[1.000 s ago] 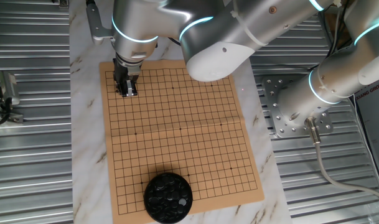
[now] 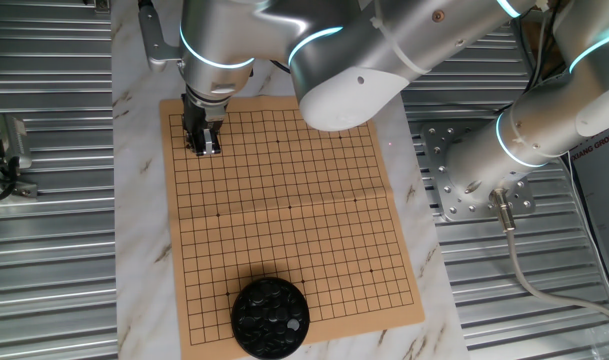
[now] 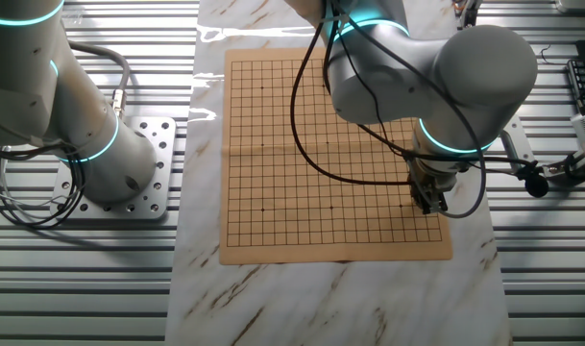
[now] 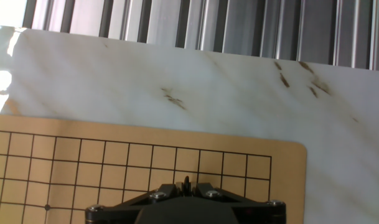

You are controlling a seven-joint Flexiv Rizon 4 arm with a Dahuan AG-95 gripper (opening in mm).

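A tan Go board [image 2: 284, 185] with a black grid lies on the marbled tabletop. On its near edge in exterior view 1 rests a round black bowl [image 2: 270, 318] filled with dark stones, one showing a pale glint. Over the board's far left corner in that view, my gripper [image 2: 206, 150] points down, well away from the bowl. In the wrist view, the gripper has its fingertips close together around a narrow dark piece. Whether that piece is a stone or part of the fingers is unclear. Exterior view 2 shows the gripper [image 3: 428, 200] partly hidden by cables.
No stones show on the visible grid. Bare marble [image 2: 142, 230] borders the board, with ribbed metal [image 2: 49, 250] beyond. The arm's base plate [image 2: 474, 170] stands to the right. Loose black cables [image 3: 306, 149] hang from the arm over the board.
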